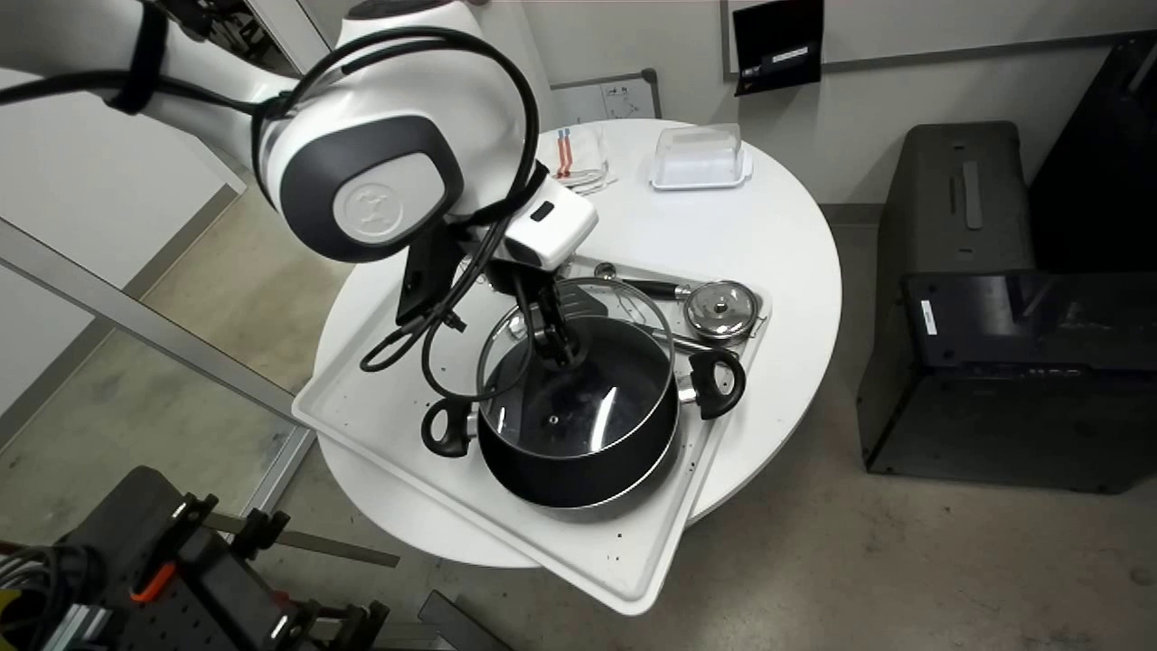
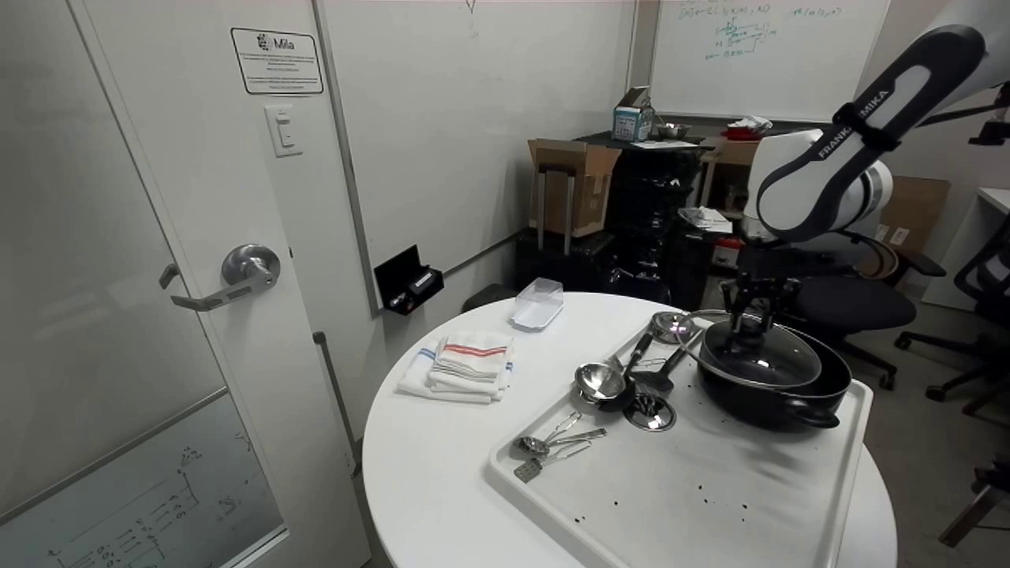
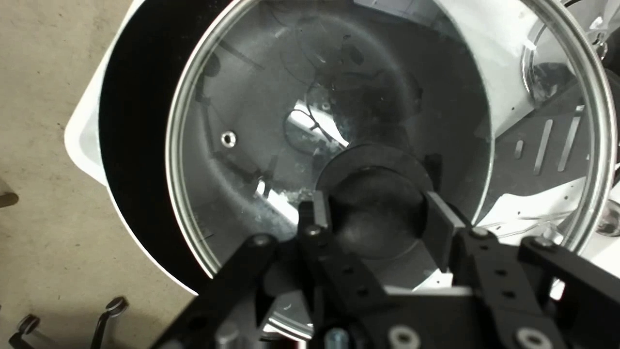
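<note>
My gripper is shut on the black knob (image 3: pixel 375 215) of a clear glass lid with a metal rim. In exterior view 1 the lid (image 1: pixel 575 418) overlaps the black pot (image 1: pixel 575 477) but sits off-centre, reaching past the pot's far side. Tilted in exterior view 2, the lid (image 2: pixel 757 364) covers part of the pot's opening and leaves a dark strip of its inside bare. The wrist view shows that uncovered strip on the left. Whether the lid's edge touches the pot's rim, I cannot tell.
The pot stands on a white tray (image 2: pixel 701 464) on a round table. Beside it lie a small steel lid (image 1: pixel 721 311), a strainer (image 2: pixel 599 380) and several utensils. Folded towels (image 2: pixel 459 368) and a clear-lidded container (image 2: pixel 537 304) are farther off, on open tabletop.
</note>
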